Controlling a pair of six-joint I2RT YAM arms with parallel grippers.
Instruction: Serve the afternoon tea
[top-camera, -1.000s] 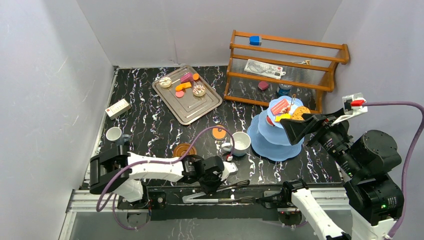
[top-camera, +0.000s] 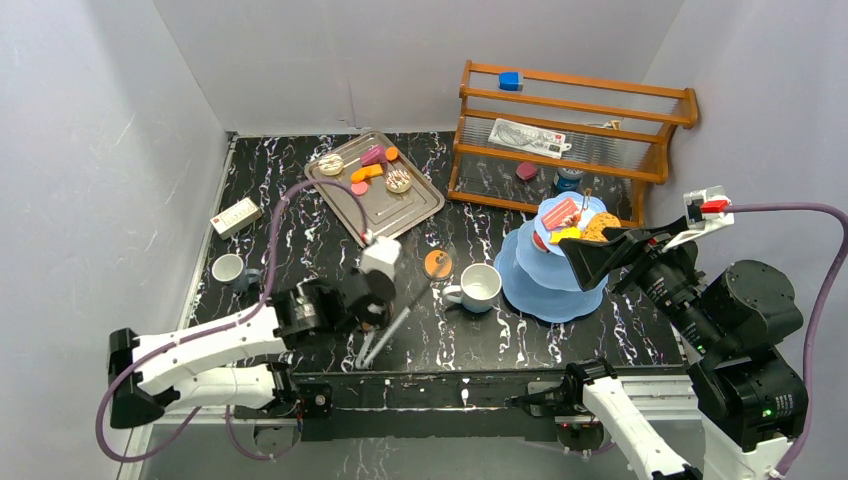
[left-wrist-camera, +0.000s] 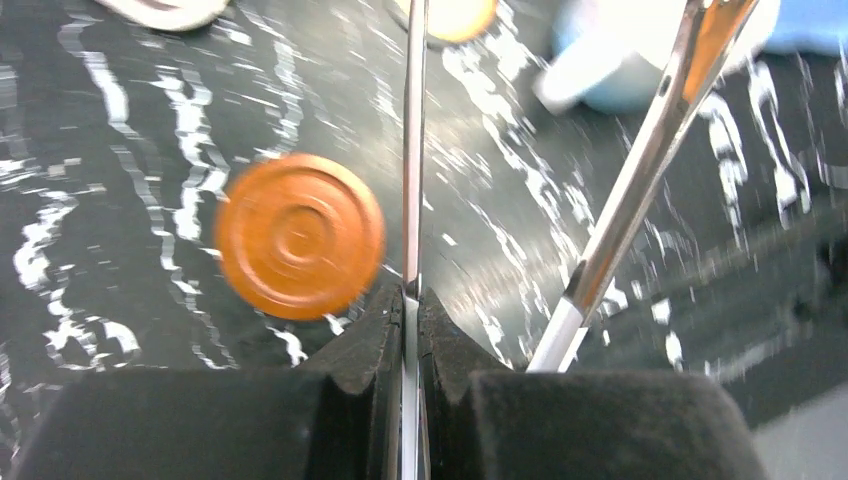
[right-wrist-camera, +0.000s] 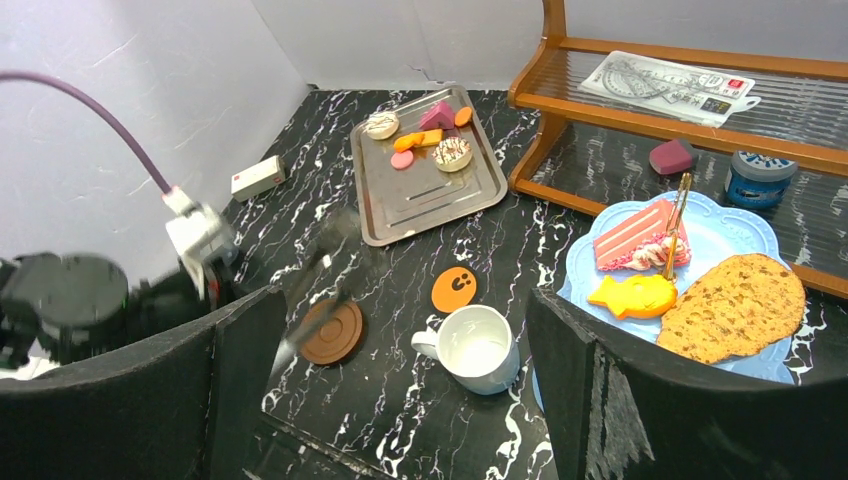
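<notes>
Metal tongs are blurred; my left gripper is shut on one of their arms, while the other arm splays to the right. In the top view this left gripper hovers over the front-middle counter. My right gripper is open and empty, raised at the right near the blue tiered stand. On that stand's upper plate are a cake slice, a yellow fish-shaped piece and a cookie. Several treats lie on the metal tray. A white-blue mug stands left of the stand.
An orange face coaster and a brown round coaster lie flat near the mug. Another cup and a small box sit at the left. A wooden rack stands at the back right.
My left gripper has swung left and away from the front edge, carrying the tongs, which now slant over the middle counter. The right arm has stayed still.
</notes>
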